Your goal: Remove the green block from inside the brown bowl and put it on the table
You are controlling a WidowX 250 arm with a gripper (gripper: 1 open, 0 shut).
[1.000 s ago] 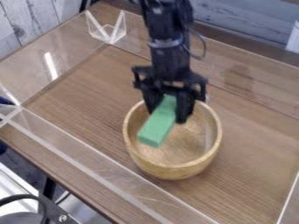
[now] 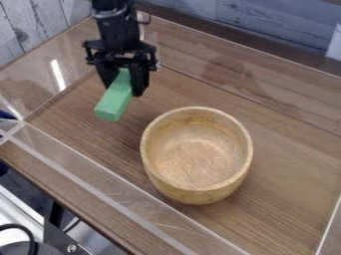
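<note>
The green block point(image 2: 115, 98) hangs tilted, clear of the bowl, to the left of it in the camera view. My gripper point(image 2: 122, 72) is shut on the block's upper end, with the dark arm coming down from the top of the picture. Lower and to the right sits the brown bowl point(image 2: 158, 157), and its inside is empty. Whether the block's lower end touches the table point(image 2: 80, 125) is hard to tell.
Bare wooden table lies left of the bowl and to its right. A clear rail point(image 2: 100, 199) runs along the lower left edge, with dark cables point(image 2: 20, 237) in the bottom left corner. A white object point(image 2: 334, 42) stands at the far right edge.
My gripper has carried the green block away from the bowl, leftward over the table. The bowl has stayed in about the same place.
</note>
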